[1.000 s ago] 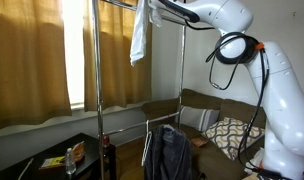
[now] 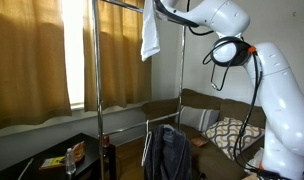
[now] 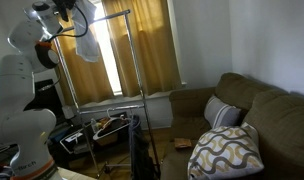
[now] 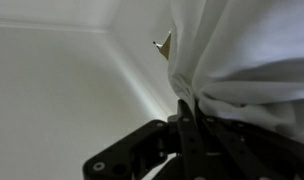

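Note:
A white cloth (image 2: 150,35) hangs high up beside the top rail of a metal clothes rack (image 2: 97,75). In the wrist view the cloth (image 4: 247,50) fills the upper right and gathers in folds down to my fingertips. My gripper is shut on it, its dark fingers coming up from the bottom edge. In exterior view 2 the cloth (image 3: 87,45) hangs below the end of the arm, near the rack's left part. Whether any of it rests over the rail cannot be told.
Dark clothing (image 2: 170,152) hangs on the rack's lower bar. A dark table (image 2: 47,160) with small items stands at left. Behind are yellow curtains (image 2: 127,55) and a brown sofa (image 3: 252,95) with patterned pillows (image 3: 224,152). Open air surrounds the cloth below the rail.
The cloth has shifted rightward along the rail in exterior view 1, moving together with the end of the arm. The rack, table and sofa have stayed put.

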